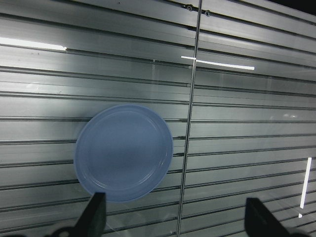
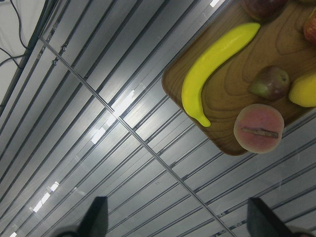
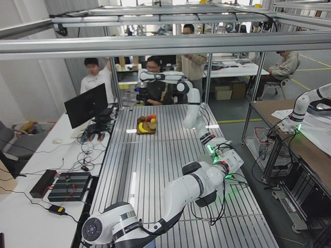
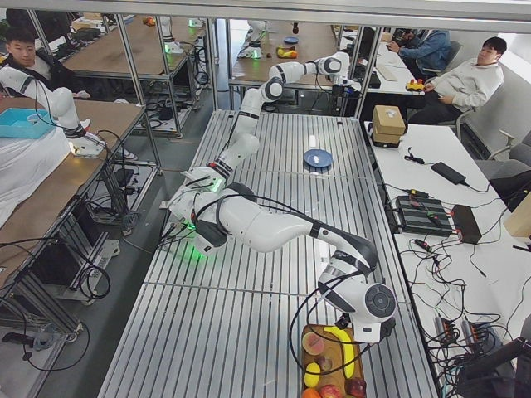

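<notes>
A blue plate [image 1: 123,152] [image 4: 318,159] lies bare on the slatted metal table. My left gripper hangs over it, its two dark fingers wide apart at the bottom of the left wrist view, nothing between them. A wooden tray [image 2: 222,98] holds a banana [image 2: 205,69], a peach [image 2: 257,118], a lemon [image 2: 303,90], a pear [image 2: 269,83] and other fruit. My right gripper hangs near this tray, fingers wide apart over bare slats in the right wrist view, empty.
The table [image 3: 145,165] is clear between plate and tray. A side desk [image 4: 489,274] carries a monitor, black boxes and many cables. People sit or stand beyond the frame's posts.
</notes>
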